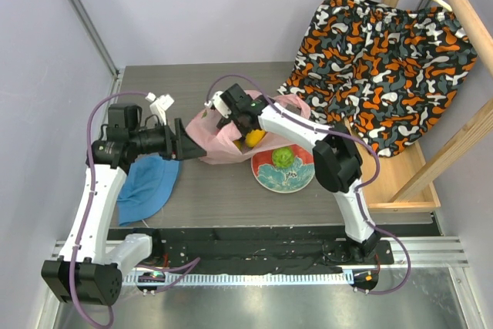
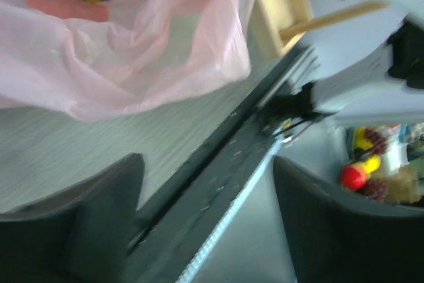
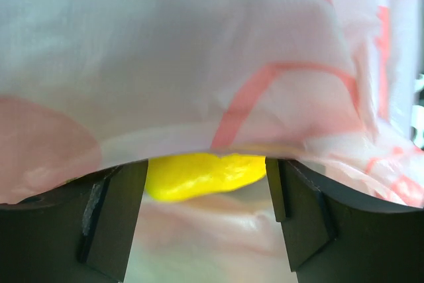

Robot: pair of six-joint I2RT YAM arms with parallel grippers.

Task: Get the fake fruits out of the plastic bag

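Note:
The pink plastic bag [image 1: 220, 152] lies crumpled mid-table, its near part sagging over its contents. A yellow fruit [image 1: 255, 138] shows in it beneath the right arm. My left gripper [image 1: 189, 142] stands open at the bag's left edge; in the left wrist view nothing is between its fingers, and the bag [image 2: 146, 84] lies beyond. The right gripper is inside the bag with its fingers apart. A yellow fruit [image 3: 202, 175] spans the gap, though contact with the fingers is unclear. The bag film [image 3: 199, 64] hides the rest.
A round red and blue-green plate [image 1: 285, 184] right of the bag carries a green fruit [image 1: 283, 158]. Blue cloth [image 1: 146, 188] lies under the left arm. A wooden rack [image 1: 400, 206] with camouflage fabric [image 1: 377, 67] stands at right. The table's front middle is clear.

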